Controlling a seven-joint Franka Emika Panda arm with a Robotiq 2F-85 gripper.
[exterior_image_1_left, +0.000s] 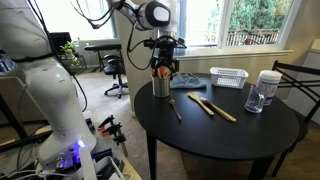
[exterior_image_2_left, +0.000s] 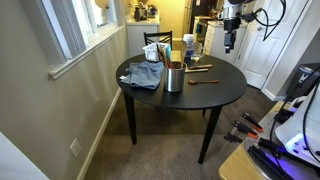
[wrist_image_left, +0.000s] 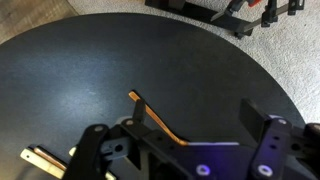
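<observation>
My gripper is open and empty, its two dark fingers set wide apart over the black round table (wrist_image_left: 215, 75). In the wrist view a thin brown wooden utensil (wrist_image_left: 155, 118) lies on the tabletop between and beyond the fingers. Lighter wooden utensils (wrist_image_left: 44, 161) show at the lower left. From exterior view 2 the gripper (exterior_image_2_left: 229, 48) hangs high near the table's right side, apart from everything on it. A metal canister (exterior_image_1_left: 160, 86) holding several upright utensils stands on the table; exterior view 1 shows the gripper overlapping its utensils.
A white basket (exterior_image_1_left: 229, 77), a clear jug with a pale lid (exterior_image_1_left: 262, 90) and a grey-blue cloth (exterior_image_2_left: 143, 75) occupy the table's other parts. A dark chair (exterior_image_1_left: 300, 85) stands behind. The tabletop's front half is bare in exterior view 1.
</observation>
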